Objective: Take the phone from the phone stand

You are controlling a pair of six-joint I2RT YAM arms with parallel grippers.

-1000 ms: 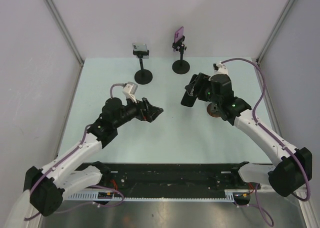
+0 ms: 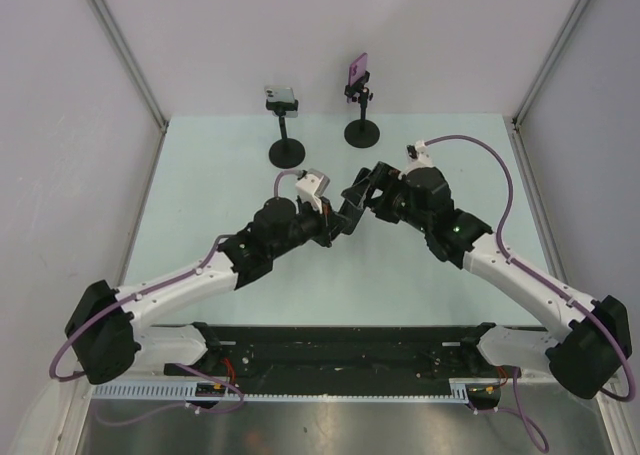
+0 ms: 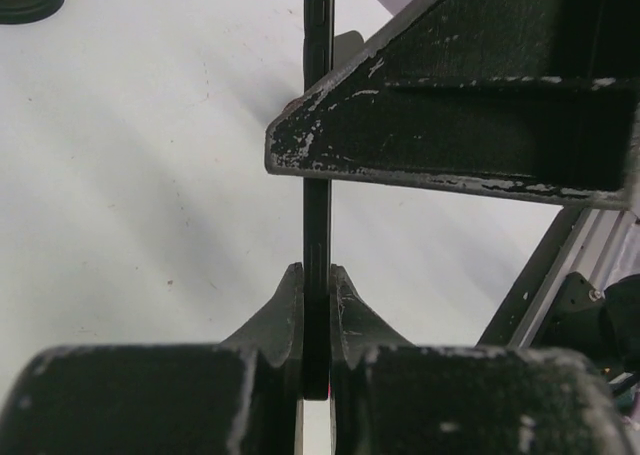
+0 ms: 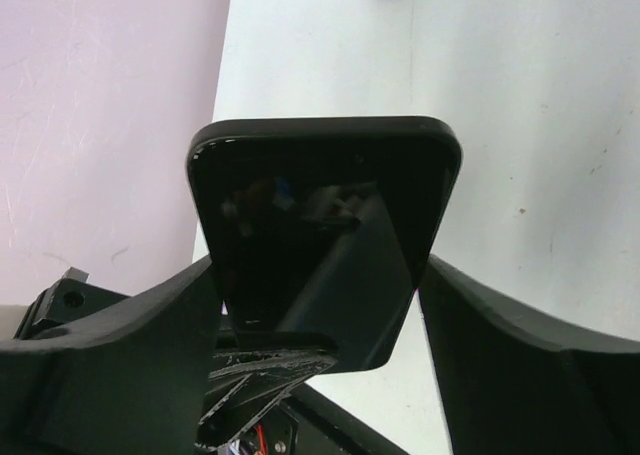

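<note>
The black phone hangs tilted above the middle of the table, held between both grippers. In the right wrist view its glossy dark face fills the centre. My right gripper is shut on it, one finger along each side edge. Seen edge-on in the left wrist view, the phone runs down between the fingers of my left gripper, which is shut on its lower end. Of the emptied stand, only a piece of its grey plate shows behind the right gripper's finger.
At the back stand two more stands: one bearing a silver device, the other a purple phone. Their round black bases rest near the table's far edge. The white table is clear on the left.
My left gripper has moved right and shut on the phone's lower end. The right gripper has shifted left with the phone, and the right arm now covers the stand in the top view.
</note>
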